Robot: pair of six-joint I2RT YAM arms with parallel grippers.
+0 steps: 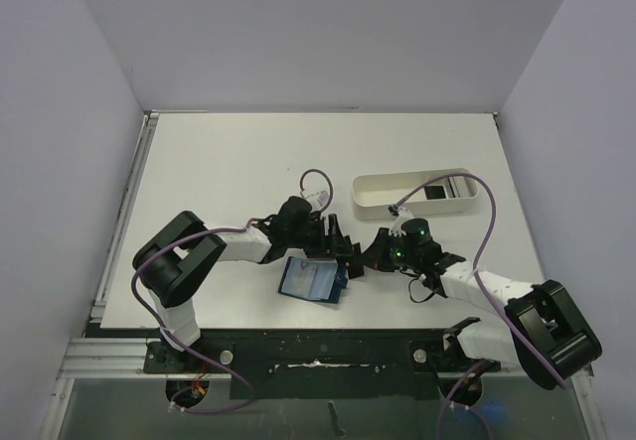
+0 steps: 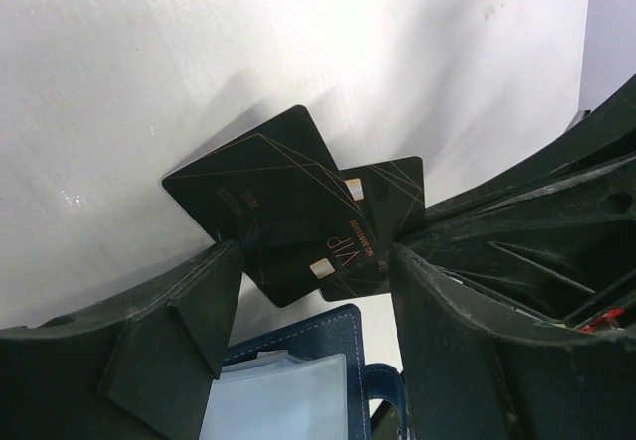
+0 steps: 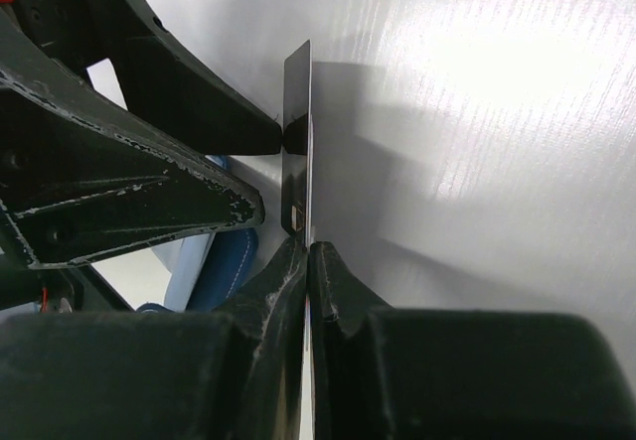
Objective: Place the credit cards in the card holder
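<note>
Two black credit cards (image 2: 268, 202) overlap in the left wrist view, fanned apart, with gold lines and chips. My right gripper is shut on the right-hand black card (image 2: 393, 187); it cannot be told whether it pinches both. In the right wrist view the cards (image 3: 298, 92) stand edge-on. My left gripper is open, its fingertips close to the near side of the cards, one at either side. The blue card holder (image 1: 310, 279) lies open on the table with clear pockets, just below the left gripper.
At the back right stands a white tray (image 1: 378, 197) holding more dark cards (image 1: 434, 192). Both arms meet closely over the table's middle, beside the holder. The table (image 1: 238, 157) is clear at the back left.
</note>
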